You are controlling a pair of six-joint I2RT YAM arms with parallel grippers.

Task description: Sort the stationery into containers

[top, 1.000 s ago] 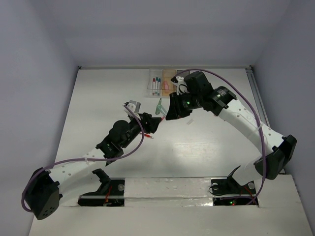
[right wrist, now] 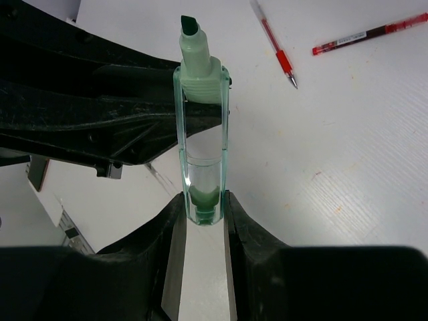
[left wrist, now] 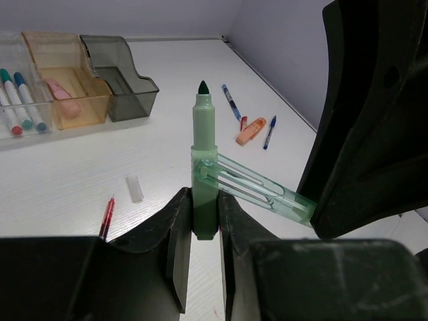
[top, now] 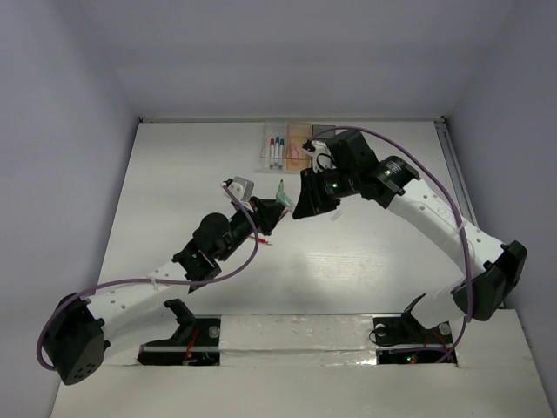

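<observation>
A pale green highlighter [left wrist: 204,130] stands upright between my arms, its dark green tip bare and pointing up. My left gripper is shut on its body. A clear green slotted cap piece [left wrist: 264,189] reaches from the body across to my right gripper. In the right wrist view, my right gripper is shut on the far end of this clear piece [right wrist: 204,170]. The highlighter's upper part [right wrist: 197,63] rises beyond it there, before the dark left fingers [right wrist: 114,127]. From above, both grippers nearly meet, hiding most of the highlighter [top: 281,189].
At the back, a clear bin [left wrist: 27,83] holds several markers, an amber bin [left wrist: 70,67] holds a pink item, and a grey bin [left wrist: 120,73] looks empty. Loose on the table lie a red pen [left wrist: 107,217], a clear strip [left wrist: 134,188], an orange item [left wrist: 251,130] and blue pens [left wrist: 269,132].
In the top view my left gripper has shifted slightly right, closer to the right gripper and covering more of the green highlighter. The right arm has barely moved.
</observation>
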